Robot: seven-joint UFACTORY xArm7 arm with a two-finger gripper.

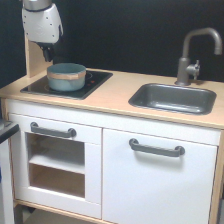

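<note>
A blue-grey pot (66, 82) with a brown band near its top stands upright on the black cooktop (101, 80) of a toy kitchen. Upper left, my white arm comes down with the dark gripper (48, 53) at its end. It hangs behind and slightly to the left of the pot, over the back edge of the counter. At this size the fingers are too small and dark to make out, so how the fingers stand is unclear. Whether the gripper touches the pot cannot be told either.
Right of the cooktop, a metal sink (173, 98) with a tall grey faucet (187, 55) is set into the wooden counter (119, 92). The counter between cooktop and sink is bare. Below are an open-fronted oven (60, 151) and a closed white cabinet door (158, 184).
</note>
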